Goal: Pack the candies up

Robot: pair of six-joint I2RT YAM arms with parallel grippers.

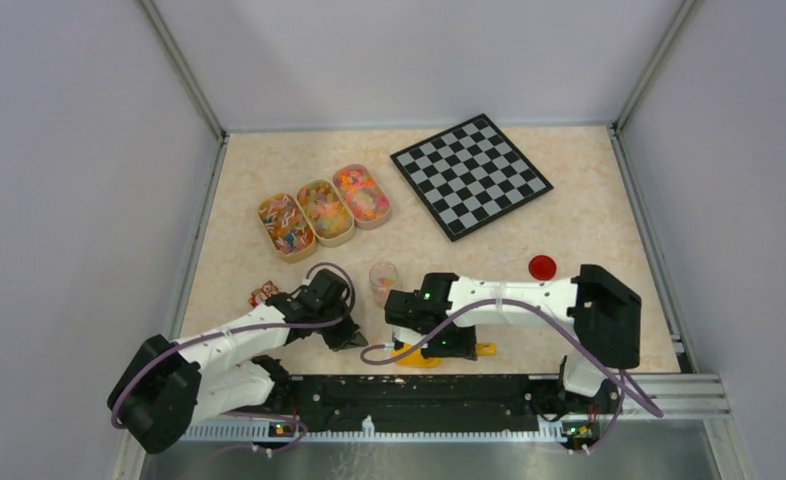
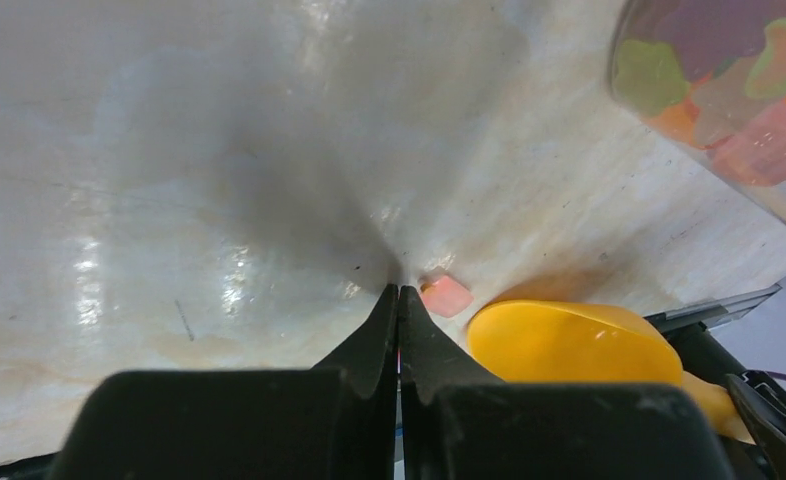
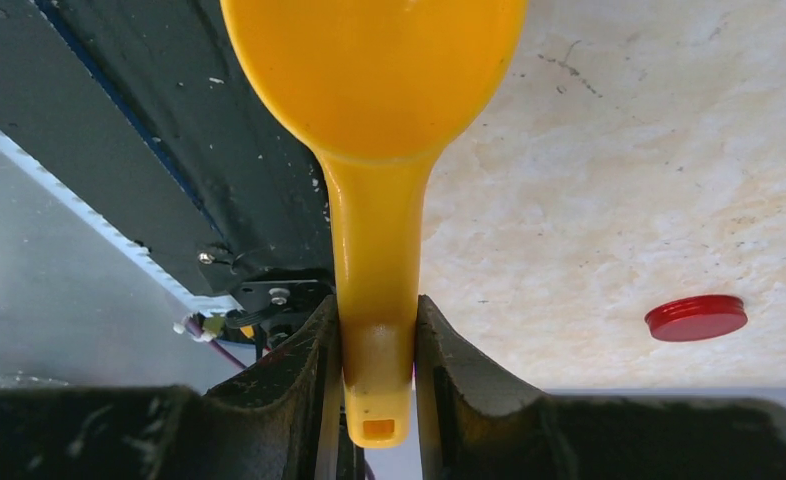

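Low over the front of the table, my left gripper is shut, with no candy clearly held between its fingertips. A small pink candy (image 2: 446, 297) shows right beside those tips; whether it touches them I cannot tell. The yellow scoop (image 3: 379, 235) has its handle squeezed in my right gripper, and the part of its bowl seen in the right wrist view is empty. To the right of the left fingertips the scoop's rim appears in the left wrist view. A clear jar (image 1: 383, 272) holding colourful candies stands behind both grippers.
Three candy bins, one brown-and-white (image 1: 287, 225), one yellowish (image 1: 326, 210) and one pink-orange (image 1: 362, 195), sit at the back left. A red lid (image 1: 542, 267) lies on the right, a checkered board (image 1: 472, 177) behind. A red packet (image 1: 263, 293) lies by the left arm.
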